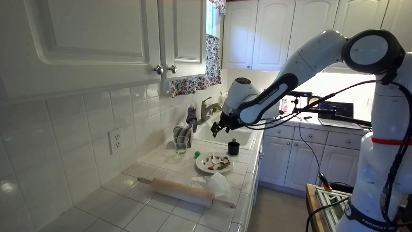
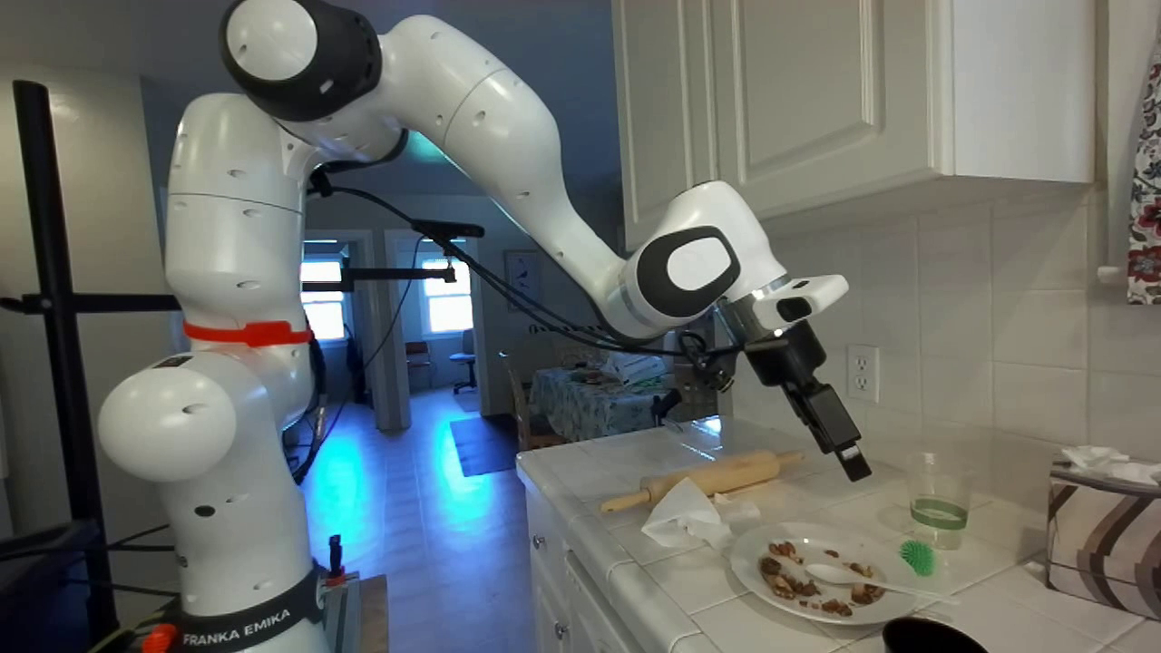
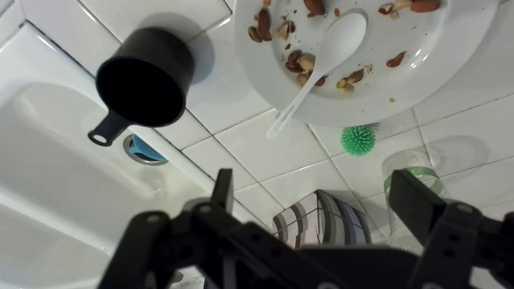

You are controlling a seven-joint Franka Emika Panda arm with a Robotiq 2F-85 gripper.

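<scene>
My gripper stands open above the counter, its fingers wide apart and empty. In the wrist view a white plate (image 3: pixel 270 103) holds scattered nuts, with a white plastic spoon (image 3: pixel 344 38) lying across its rim. A spiky green ball (image 3: pixel 357 140) rests on the tiles beside the plate. Near the sink's edge stands a black cup (image 3: pixel 178 58) with a short handle, dark inside. One finger (image 3: pixel 414 202) partly covers a clear cup (image 3: pixel 407 159) with a green band. The striped tissue box (image 3: pixel 298 216) shows between the fingers, farther down; the gripper body hides part of it.
A wooden rolling pin (image 1: pixel 181 190) and crumpled white paper (image 1: pixel 219 185) lie on the counter near the plate. The white sink (image 1: pixel 247 139) has a faucet (image 1: pixel 205 110) and a dark bottle (image 1: pixel 191 116) by it. Cabinets (image 2: pixel 805 87) hang overhead. The near-left tiles are clear.
</scene>
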